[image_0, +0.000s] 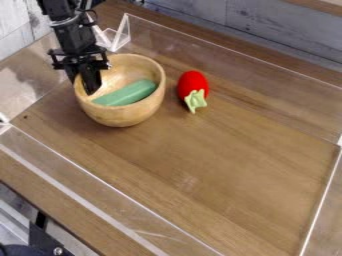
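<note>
At the upper left, my black gripper (86, 72) is shut on the left rim of a wooden bowl (144, 111), its fingertips reaching down over that edge. A green oblong object (127, 94) lies inside the bowl. Just right of the bowl, a red vegetable-like object (194, 87) with a pale green top rests on the wooden surface (227, 170), apart from the bowl.
Clear plastic walls edge the wooden surface on several sides, one running diagonally along the lower left (94, 195). A grey plank wall (254, 25) stands behind. The centre and right of the surface are clear.
</note>
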